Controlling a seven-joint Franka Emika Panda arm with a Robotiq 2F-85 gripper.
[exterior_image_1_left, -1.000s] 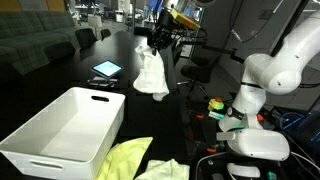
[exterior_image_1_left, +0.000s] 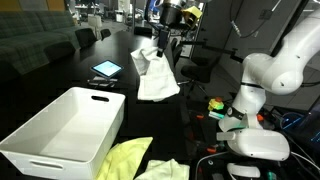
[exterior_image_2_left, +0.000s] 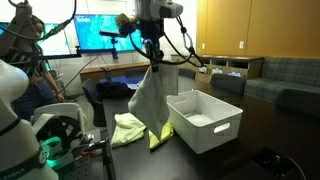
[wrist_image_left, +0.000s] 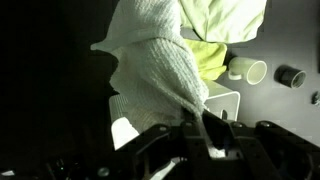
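Note:
A white cloth (exterior_image_1_left: 157, 78) hangs in the air over the dark table, its lower part spread loosely. My gripper is shut on the cloth's top end; in the wrist view the cloth fans out from between the fingers. Exterior view 2 shows the cloth (exterior_image_2_left: 152, 102) dangling below the gripper (exterior_image_2_left: 158, 64), in front of the white bin (exterior_image_2_left: 212, 130). On the table lie a yellow cloth (exterior_image_1_left: 124, 160) and a paler cloth (exterior_image_1_left: 166, 170), both apart from the held one.
An open white bin (exterior_image_1_left: 100, 150) stands at the left in exterior view 1. Behind it lies a flat blue-topped item (exterior_image_1_left: 107, 69). The wrist view has a pale mug (wrist_image_left: 248, 69) and a dark cup (wrist_image_left: 291, 77). Much of the dark tabletop is bare.
The arm's wrist has shifted right in exterior view 1, and the hanging cloth has moved slightly right and spread wider. It stays in the gripper. The bin and the table cloths have not moved.

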